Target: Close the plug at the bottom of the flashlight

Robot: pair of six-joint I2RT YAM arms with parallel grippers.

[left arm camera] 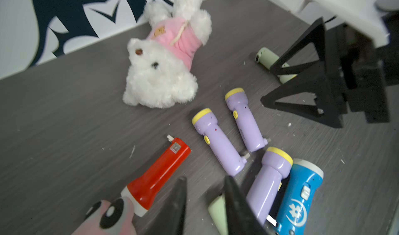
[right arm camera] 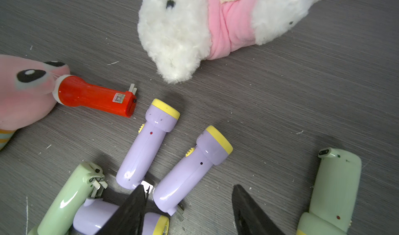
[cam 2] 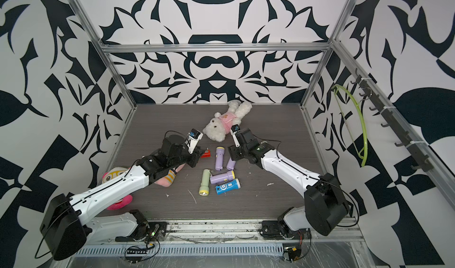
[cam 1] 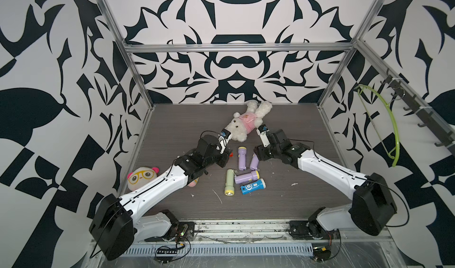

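My left gripper is open above the table, its fingers blurred, with no object held. The right gripper also stands open and empty over the flashlights. Metal prongs stick out from the ends of the red flashlight (right arm camera: 95, 94), two purple flashlights (right arm camera: 143, 151) lying side by side, and a green flashlight (right arm camera: 66, 197). Another purple flashlight (left arm camera: 266, 185) lies in front of the pair, prongs showing, beside a blue flashlight (left arm camera: 297, 197). Behind the right gripper's fingers in the left wrist view is a second green flashlight (left arm camera: 268, 58); whether its plug is folded, I cannot tell.
A white plush bear (left arm camera: 160, 73) in pink lies at the back centre. A pink toy (right arm camera: 29, 89) touches the red flashlight's head, and a round plush toy (cam 1: 142, 177) sits at the left edge. The table's front right is free.
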